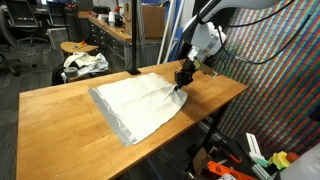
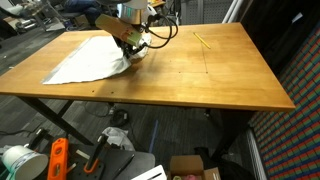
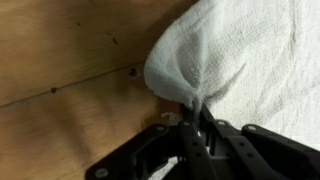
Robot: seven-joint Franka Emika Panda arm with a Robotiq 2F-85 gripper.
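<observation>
A white cloth (image 1: pixel 138 105) lies spread on the wooden table, with one edge bunched up at my gripper (image 1: pixel 179 87). In the wrist view, the gripper is shut on a gathered fold of the cloth (image 3: pixel 235 60), which fans out from the fingertips. From the other side, the gripper (image 2: pixel 128 48) stands at the cloth's raised edge, and the flat part of the cloth (image 2: pixel 82 65) stretches to the left. The far side of the pinched fold is hidden by the arm.
The table (image 1: pixel 55 115) has wide bare room on one side of the cloth. A thin yellow stick (image 2: pixel 202 41) lies on the tabletop beyond the arm. A cardboard box (image 2: pixel 190 168) stands on the floor in front.
</observation>
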